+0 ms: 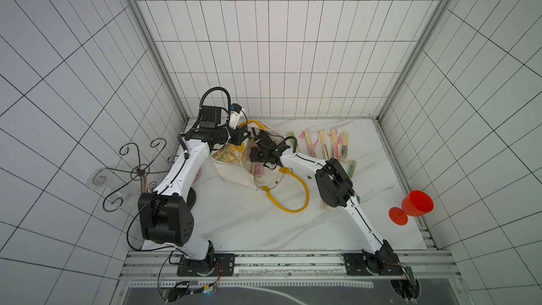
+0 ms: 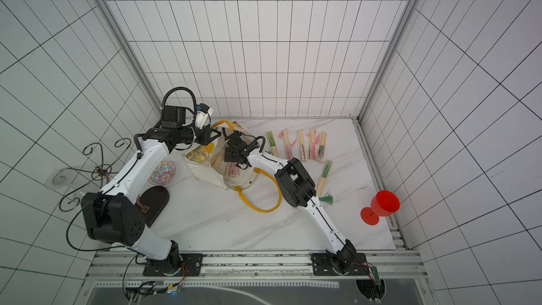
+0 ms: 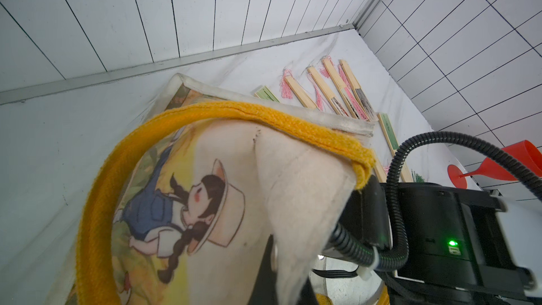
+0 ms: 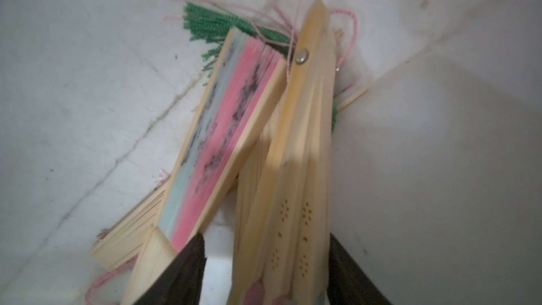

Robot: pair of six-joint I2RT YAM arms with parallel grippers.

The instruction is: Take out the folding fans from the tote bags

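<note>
The cream tote bag [image 1: 233, 174] with yellow handles lies at the table's centre-left, its mouth toward the right. In the left wrist view, the left gripper is shut on a fold of the bag's edge [image 3: 305, 209], holding it raised. My right gripper [image 1: 255, 154] reaches into the bag mouth. From the right wrist view, its fingers stand part open around a pale wooden fan [image 4: 310, 135], with a gap on the left side. A pink and blue fan [image 4: 223, 146] lies left of it, over other fans. Several fans [image 2: 301, 144] rest outside.
The fans outside lie in a rough row at the back right, with a green one [image 2: 323, 175] nearer. A red goblet [image 2: 385, 203] is at the far right. On the left are a dark oval board [image 2: 153, 203], a patterned disc [image 2: 162, 172] and a metal scroll stand [image 2: 100, 170]. The front middle is clear.
</note>
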